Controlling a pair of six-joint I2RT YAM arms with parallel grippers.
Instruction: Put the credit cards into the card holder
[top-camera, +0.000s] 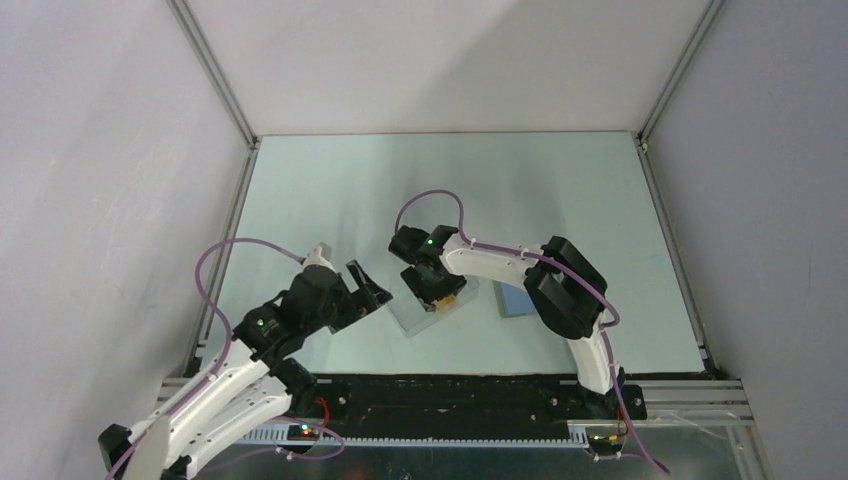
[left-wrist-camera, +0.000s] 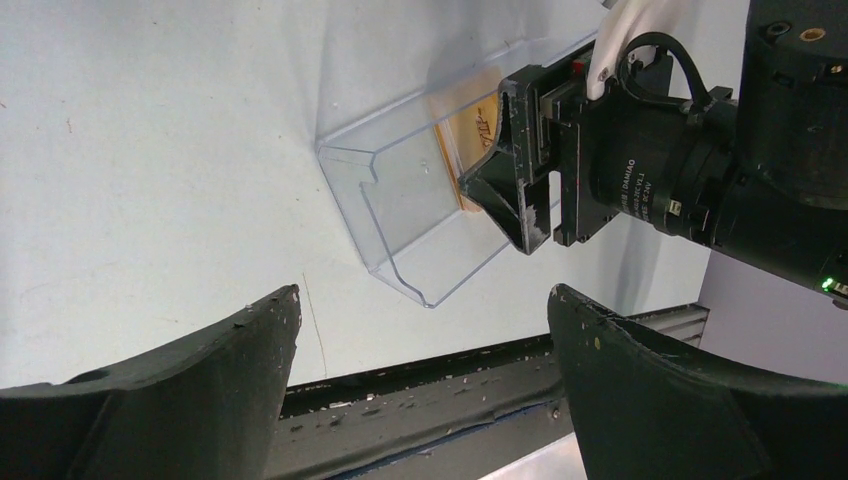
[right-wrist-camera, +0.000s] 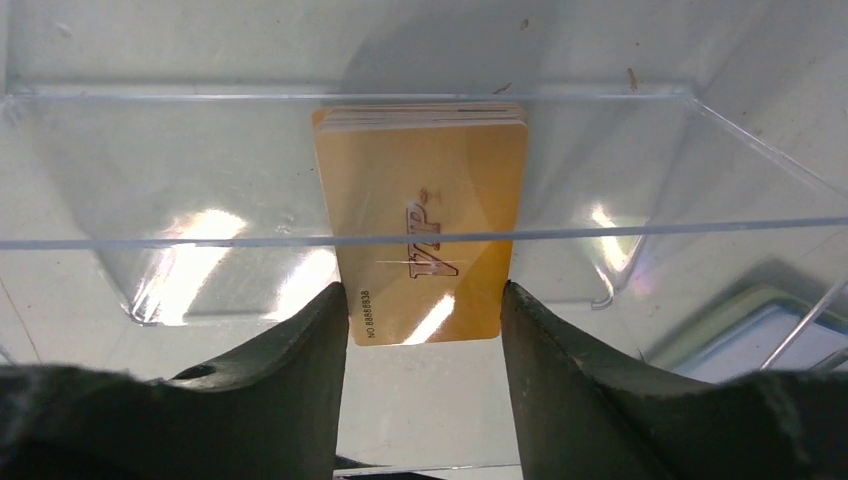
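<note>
A clear card holder (left-wrist-camera: 395, 170) lies on the table, with orange-gold cards (right-wrist-camera: 420, 190) stacked inside it. In the right wrist view a "VIP" card faces the camera, and the stack's edges show behind it. My right gripper reaches into the holder area with its fingers apart by about the card's width. Its fingertips lie at the two side edges of the lower card end; whether they press on it cannot be told. Left of the holder, my left gripper stands open with nothing between its fingers.
A blue flat case (top-camera: 516, 300) lies right of the holder, partly under the right arm. Both arms come close together around the holder. The rear of the table (top-camera: 450, 160) is clear.
</note>
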